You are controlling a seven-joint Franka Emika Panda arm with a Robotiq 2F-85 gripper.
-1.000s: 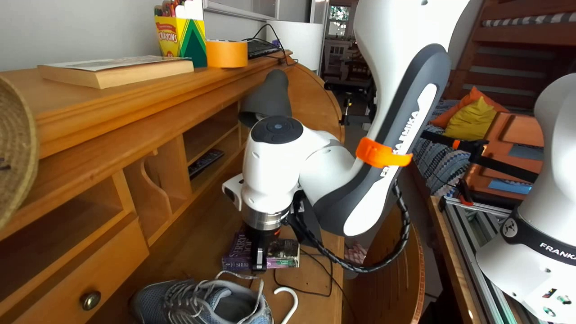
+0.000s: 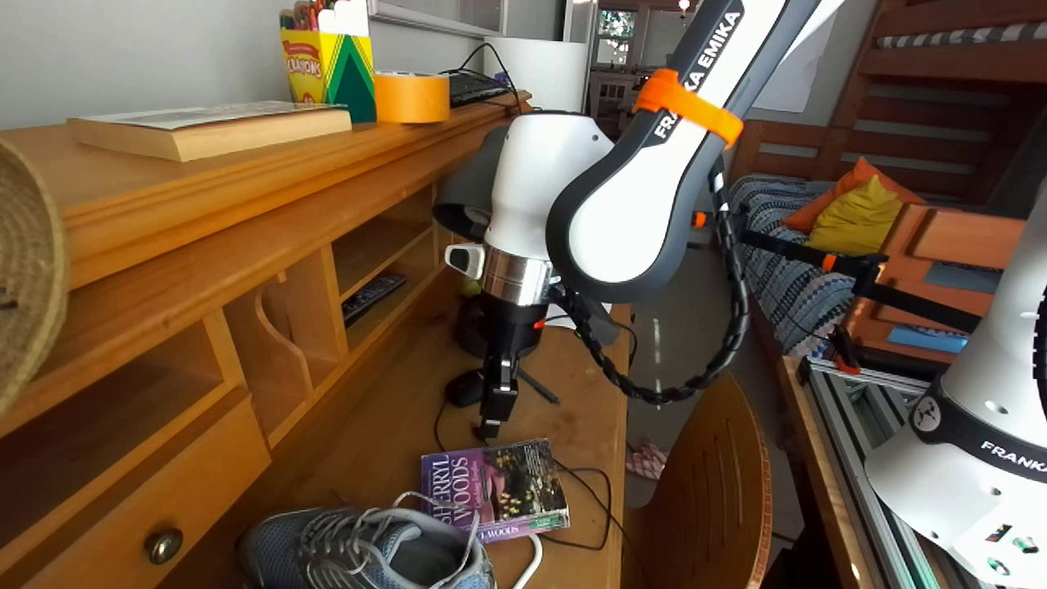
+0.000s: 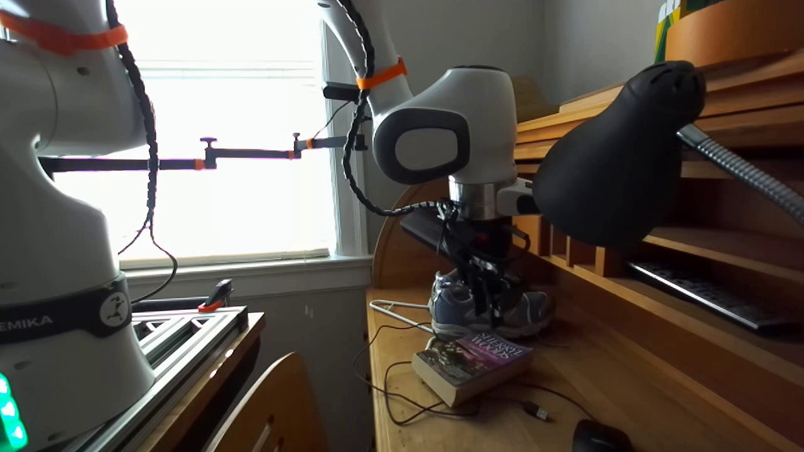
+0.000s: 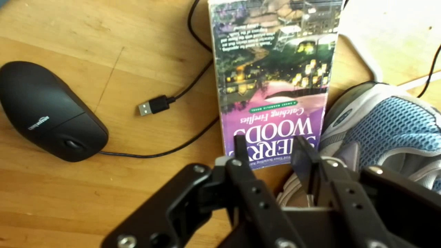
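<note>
A purple and dark paperback (image 4: 273,78) lies flat, cover up, on the wooden desk between a black mouse and a sneaker. In exterior view 1 the same book (image 2: 510,486) rests behind the shoe, over part of a white hanger. My gripper hangs above the title end of the cover. Its two black fingers stand apart, only partly spread, with nothing held between them. The far exterior view has the book (image 3: 475,361) lying clear below the dark gripper, whose fingertips are hard to make out there.
The grey-blue sneaker (image 2: 373,550) sits close beside the book. A USB cable end (image 4: 155,105) and the mouse (image 4: 49,111) lie on the other side. A black lamp (image 3: 618,158) stands near the cubbies. Bare desk shows between mouse and book.
Earlier my fingers were down at the book. The book has come out of them and lies flat nearer the shoe, over the hanger hook. The arm has risen.
</note>
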